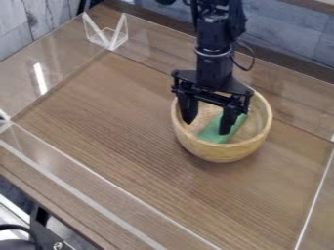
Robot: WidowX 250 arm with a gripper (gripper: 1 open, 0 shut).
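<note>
My black gripper (209, 107) is at the wooden bowl (222, 146), its fingers reaching down into the bowl's left and middle part. A green object (225, 129) lies inside the bowl, partly hidden by the fingers. The fingers look apart; whether anything is between them is unclear.
The wooden table (92, 127) is mostly clear on the left and front. A small clear V-shaped stand is at the back left. Dark cables show at the lower left corner.
</note>
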